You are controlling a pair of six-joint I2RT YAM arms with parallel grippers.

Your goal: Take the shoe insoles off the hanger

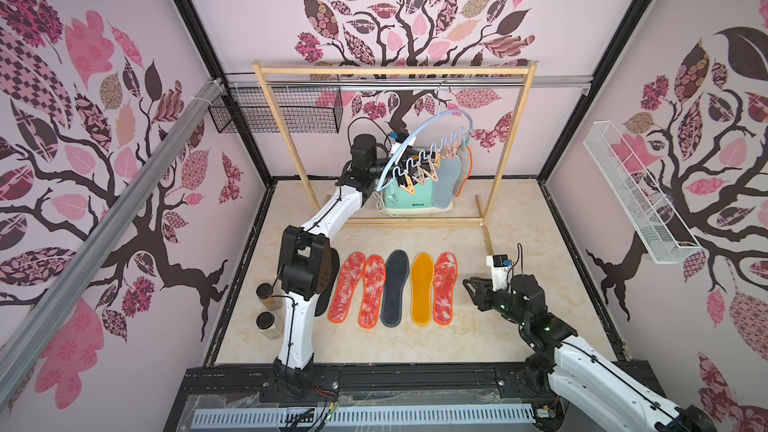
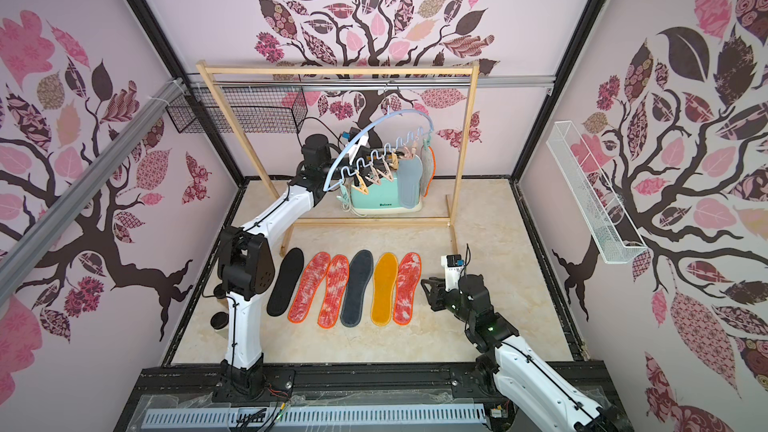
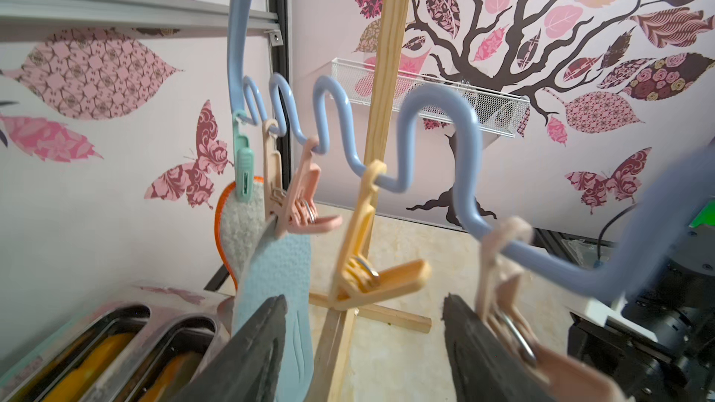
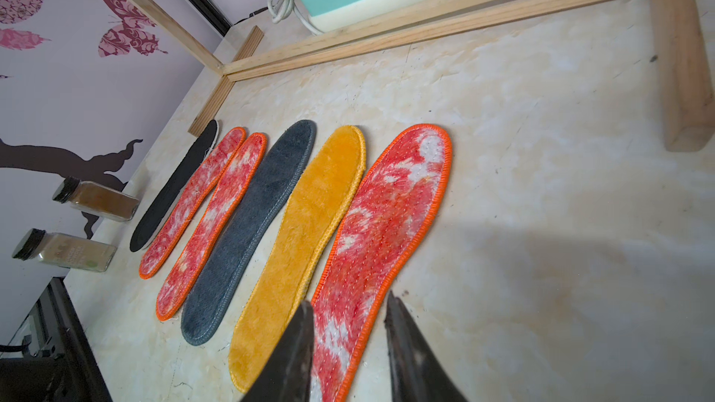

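Note:
A blue hanger (image 1: 438,117) with several small clips is under the wooden frame. Two insoles still hang from it: a light blue-grey one (image 3: 286,290) and an orange-edged grey one (image 3: 242,230) at the far end. My left gripper stands open near the hanger's closer end, below a yellow clip (image 3: 365,253); a pink clip (image 3: 521,320) passes its right-hand finger. Its fingers touch neither insole. On the table lie a black insole (image 2: 285,281), several red ones, a dark grey one (image 4: 249,230) and a yellow one (image 4: 305,230). My right gripper is part open and empty, above the closest red insole (image 4: 383,230).
A mint Belinee appliance (image 1: 412,198) stands behind the wooden frame (image 1: 384,222), beneath the hanger. Two jars (image 4: 74,249) sit at the table's left side. The table right of the insoles is clear.

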